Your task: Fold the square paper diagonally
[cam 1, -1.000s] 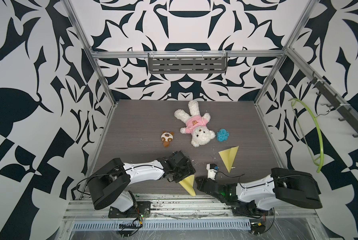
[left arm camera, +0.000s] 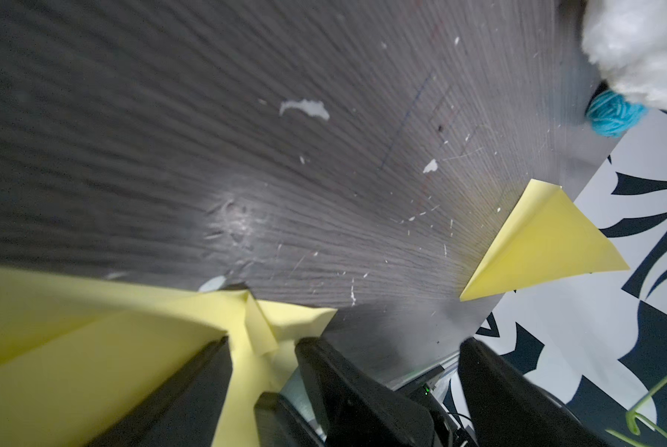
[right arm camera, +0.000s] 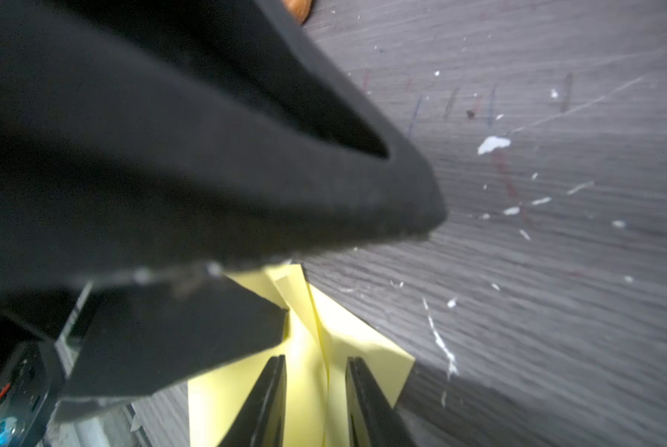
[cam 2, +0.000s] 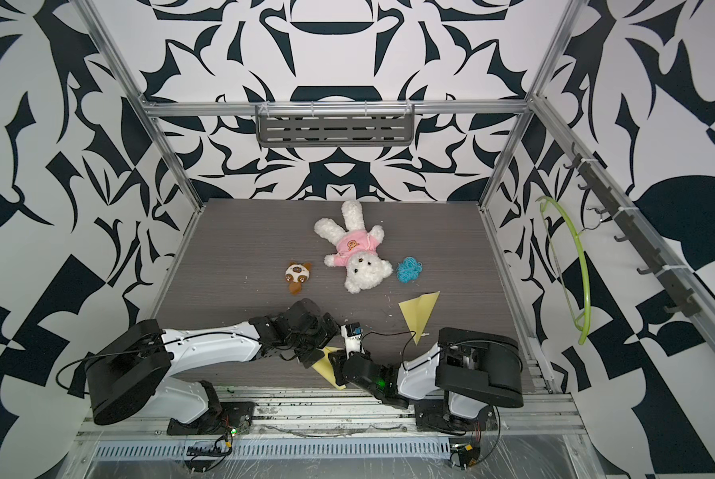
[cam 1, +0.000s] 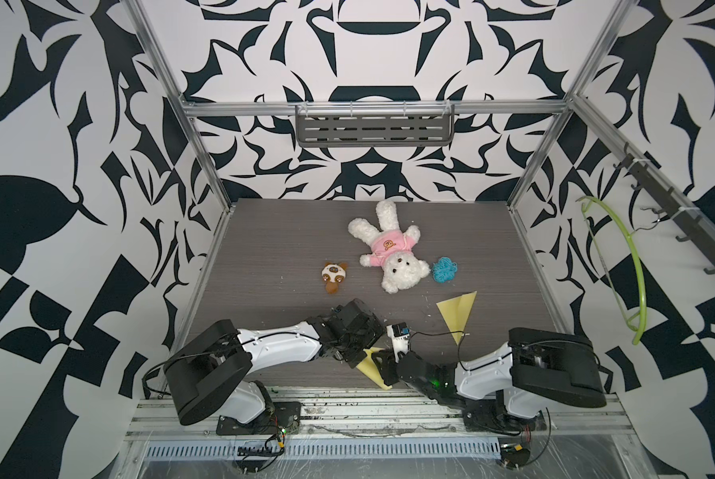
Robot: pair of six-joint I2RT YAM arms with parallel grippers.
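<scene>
A yellow paper (cam 1: 371, 371) lies folded and creased at the front centre, partly hidden under both grippers; in the left wrist view it has a raised, crumpled corner (left arm camera: 259, 320). My left gripper (cam 1: 355, 343) hangs over its upper end, open, dark fingers above the paper. My right gripper is open at the paper, its fingertips apart over a creased flap, with the other gripper's dark body looming close above it. A second yellow paper (cam 1: 457, 311), folded into a triangle with a crease, lies to the right.
A white bear in pink (cam 1: 391, 247) lies at the back centre, with a brown plush toy (cam 1: 333, 275) to its left and blue yarn (cam 1: 444, 269) to its right. The table (cam 1: 269, 239) is clear at the back left. A green hanger (cam 1: 636, 279) hangs on the right wall.
My right gripper has moved left onto the front paper, close beside my left gripper, and its arm's elbow has shifted. My left gripper has moved only slightly.
</scene>
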